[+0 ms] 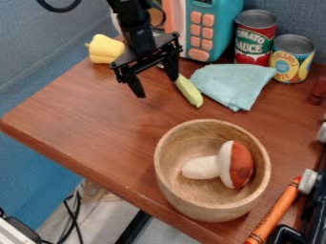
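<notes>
My black gripper (155, 76) hangs over the back middle of the wooden table (90, 129), its fingers apart with nothing seen between them. Just right of it lies a pale yellow-green elongated item (189, 91), next to a folded light-blue cloth (232, 86). Behind the gripper, at the back left, is a yellow pepper-like toy (105, 48). In front right, a wooden bowl (178, 191) holds a toy mushroom (235, 164) with a red cap and white stem.
A teal toy microwave (204, 24), a tomato sauce can (254, 38) and another can (292, 57) stand at the back. An orange crayon-like item (274, 214) lies at the right edge. The table's left part is otherwise clear.
</notes>
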